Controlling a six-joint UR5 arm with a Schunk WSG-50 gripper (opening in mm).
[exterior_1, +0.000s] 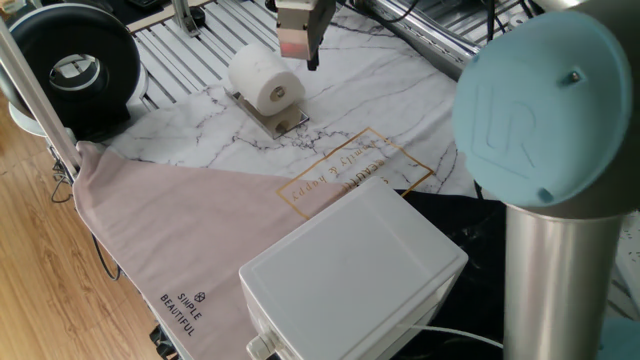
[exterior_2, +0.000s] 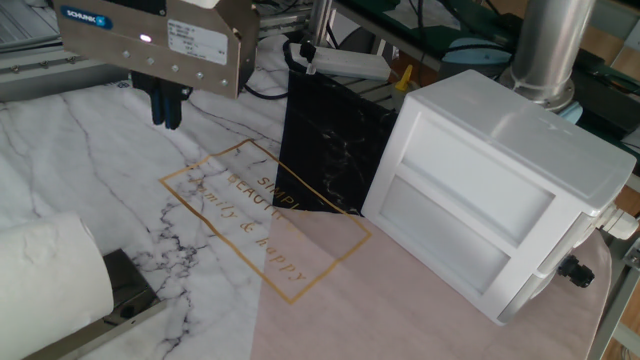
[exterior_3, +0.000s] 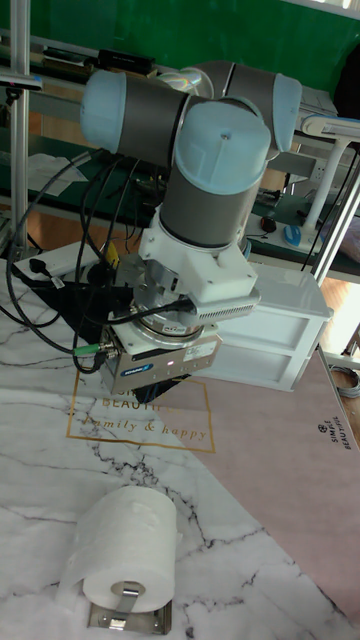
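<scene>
A white paper roll (exterior_1: 265, 78) lies on its side on a shiny metal holder (exterior_1: 283, 122) on the marble-patterned cloth. Only part of the roll (exterior_2: 55, 285) shows at the lower left of exterior view 2, while exterior view 3 has the whole roll (exterior_3: 126, 546) near the bottom. My gripper (exterior_2: 168, 124) hangs over the cloth, apart from the roll, its two black fingers close together, with nothing visible between them. In exterior view 1 the gripper (exterior_1: 313, 66) is just right of the roll. Its fingers are hard to make out in exterior view 3.
A white drawer box (exterior_1: 355, 270) stands across the cloth from the roll; its drawer fronts (exterior_2: 450, 210) appear closed. A black ring-shaped object (exterior_1: 70, 70) sits at the far left. Cables (exterior_3: 48, 267) hang beside the arm. Cloth between roll and box is clear.
</scene>
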